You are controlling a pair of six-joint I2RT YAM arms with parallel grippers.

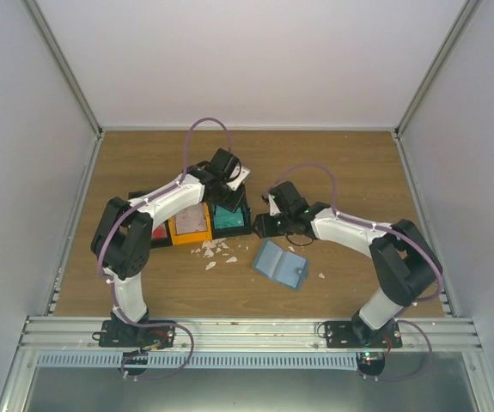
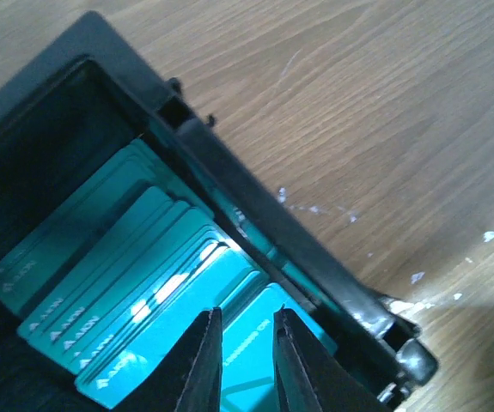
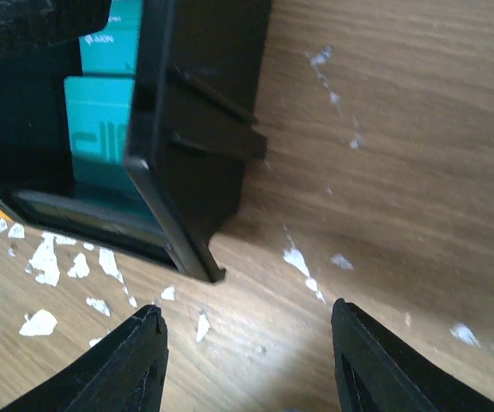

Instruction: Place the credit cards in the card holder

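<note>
Teal cards (image 2: 135,292) lie in layers inside a black holder compartment (image 3: 186,146) at the right end of a row of bins. My left gripper is over this compartment, its two fingertips at the cards near the compartment's right wall; whether anything is between them is hard to see. My right gripper stands part open just outside the compartment's near corner, with bare table between its fingers. A pale blue folded card holder (image 1: 279,264) lies on the table below the right gripper in the top view.
An orange bin (image 1: 191,236) with pinkish contents and a bin with red contents (image 1: 159,233) continue the row leftward. White flakes (image 3: 45,262) are scattered on the table near the bins. The wood is clear at the back right.
</note>
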